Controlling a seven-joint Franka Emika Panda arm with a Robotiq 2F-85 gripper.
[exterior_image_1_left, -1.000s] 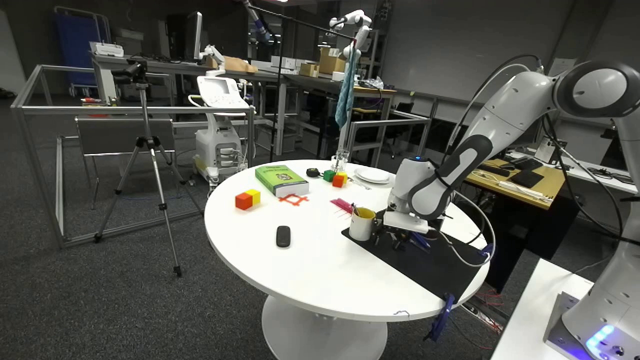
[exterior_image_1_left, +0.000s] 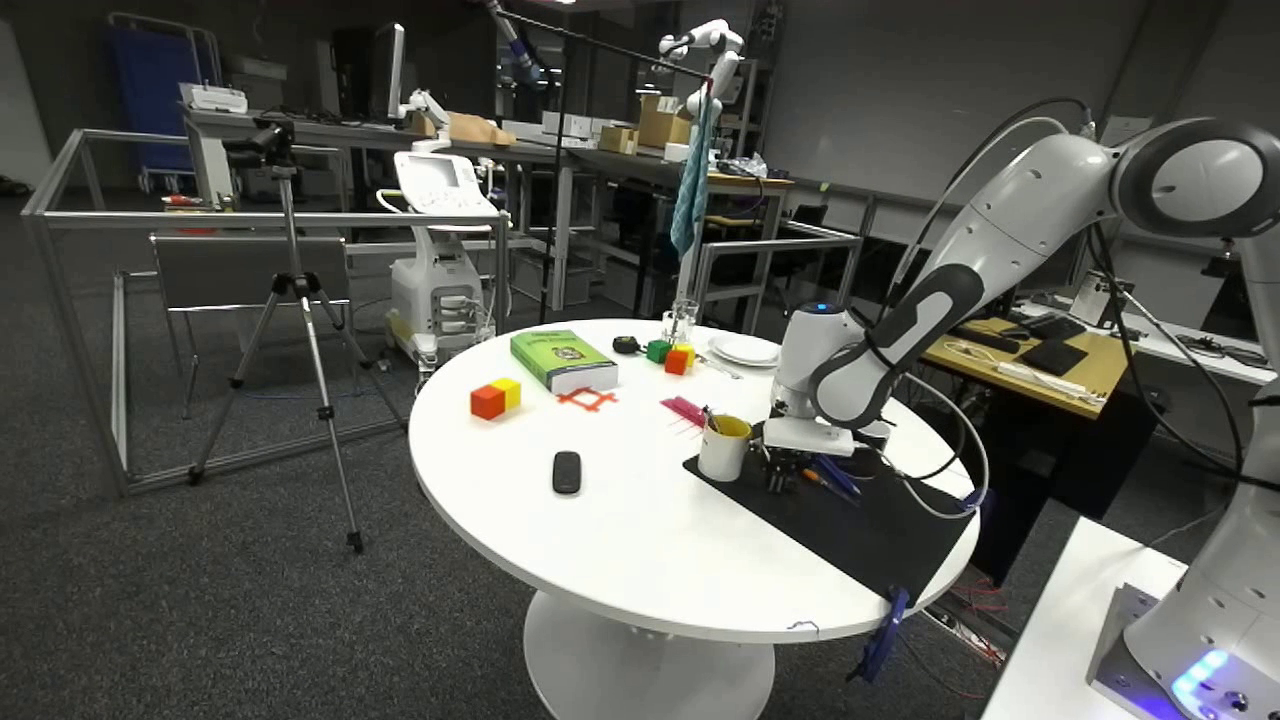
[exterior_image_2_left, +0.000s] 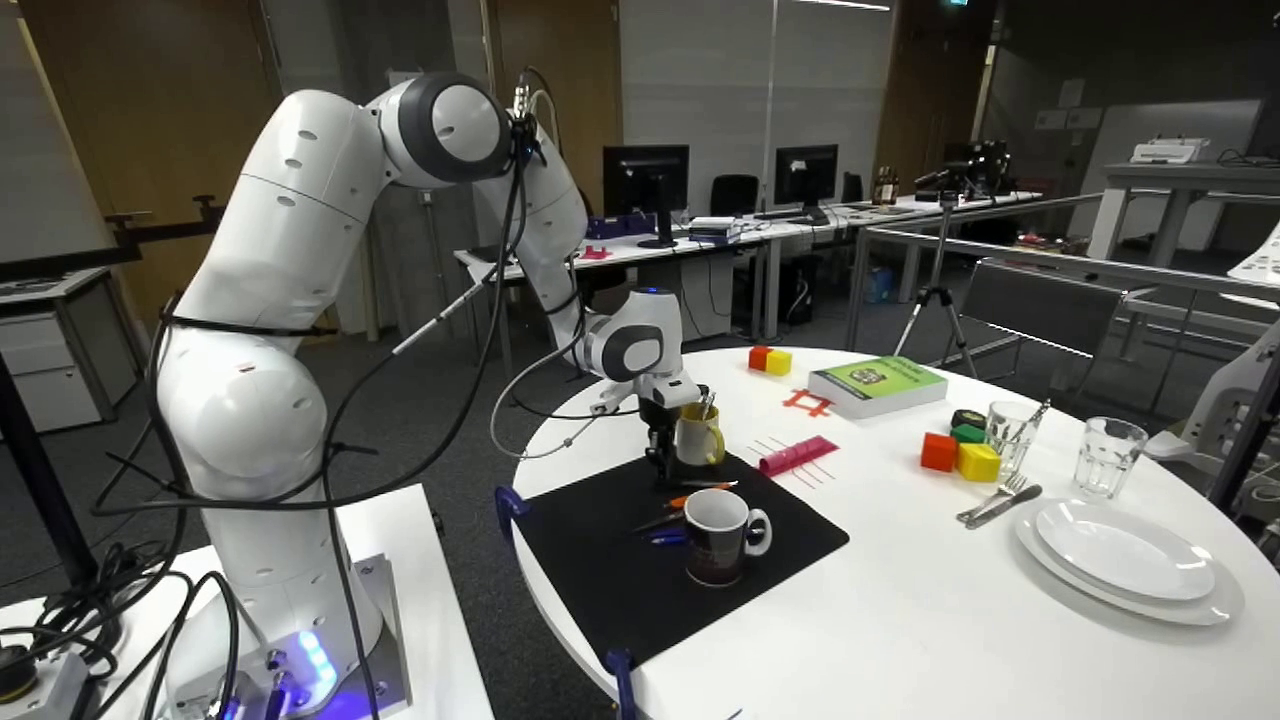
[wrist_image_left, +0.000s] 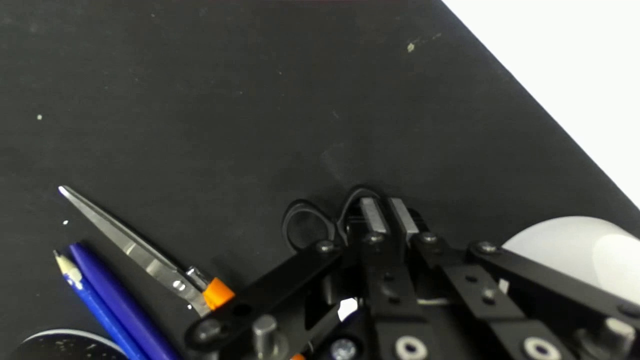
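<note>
In the wrist view, my gripper is closed near a pair of black finger loops (wrist_image_left: 309, 225), which look like a scissors handle. One loop runs into the narrow gap between the grey fingertips, which pinch it; the rest is hidden under the gripper. The handle lies low over the black mat (wrist_image_left: 240, 120). In the second exterior view the gripper (exterior_image_2_left: 661, 462) points down at the mat beside a white mug with a yellow inside (exterior_image_2_left: 698, 434); what it pinches is too small to make out there.
A silver blade with an orange part (wrist_image_left: 138, 249) lies left of the gripper, beside blue pencils (wrist_image_left: 114, 306). A dark mug (exterior_image_2_left: 717, 540) stands on the mat. Farther off are a green book (exterior_image_1_left: 564, 360), cubes (exterior_image_1_left: 488, 401) and white plates (exterior_image_1_left: 744, 349). The table's front (exterior_image_1_left: 624, 528) is clear.
My gripper has shifted slightly left in the first exterior view. Its fingers looked spread a second ago and now stand close together. The mug and the other table items have stayed put.
</note>
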